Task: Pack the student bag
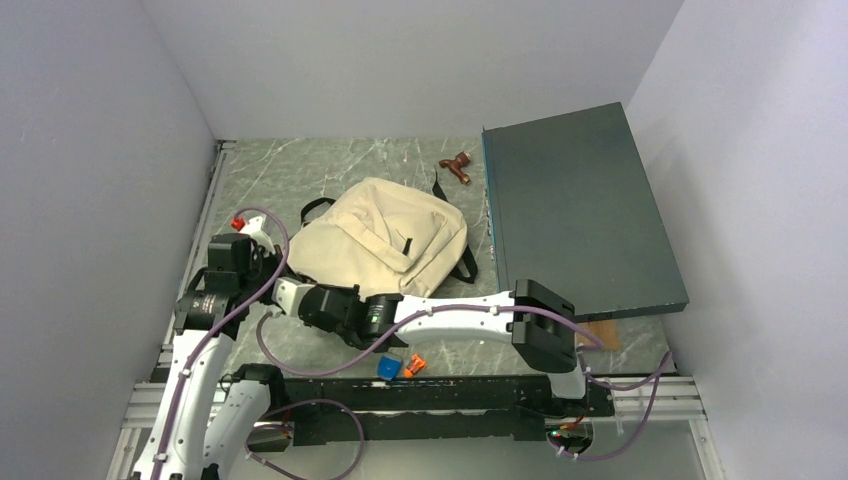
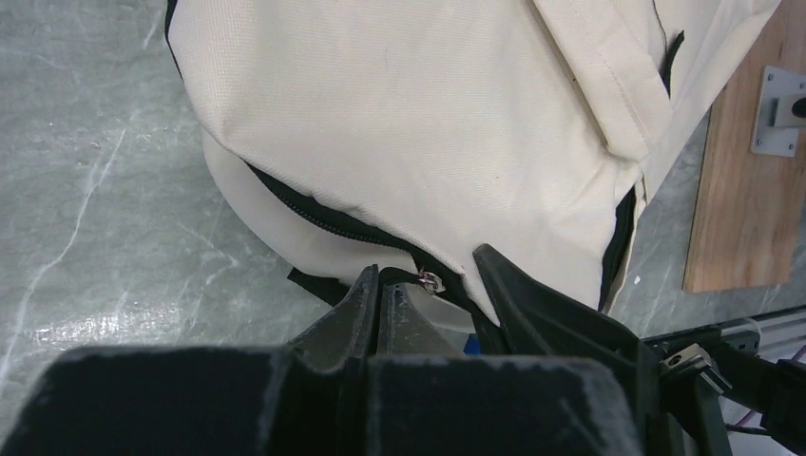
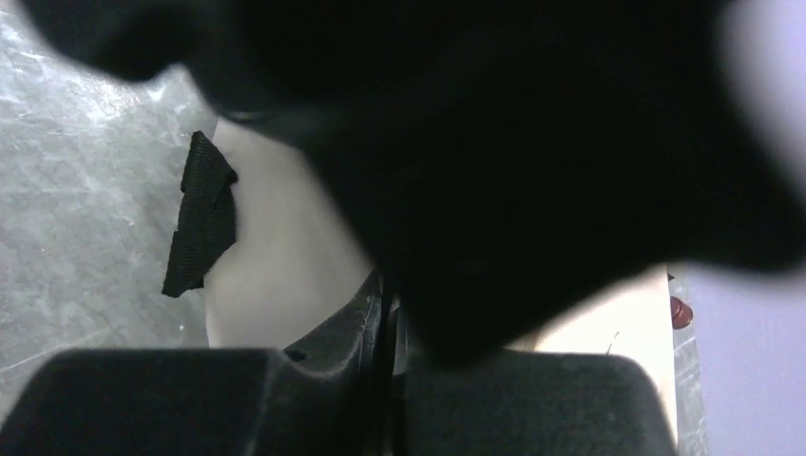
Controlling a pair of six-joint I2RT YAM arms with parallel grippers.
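Note:
A cream backpack point(image 1: 375, 230) with black straps lies flat on the grey marble surface. My left gripper is at the bag's zipper point(image 2: 323, 215), shut, with a thin dark pull strip at its tips beside the metal slider. My right gripper is close beside the left one at the bag's near-left edge, its fingers shut; what is between them is hard to make out. A large blurred dark shape fills the upper right wrist view and hides much of the bag.
A large dark board point(image 1: 580, 210) takes up the right side. A brown object point(image 1: 455, 167) lies behind the bag; a blue piece point(image 1: 389, 367) and an orange piece point(image 1: 414, 365) lie at the front edge. The back-left surface is clear.

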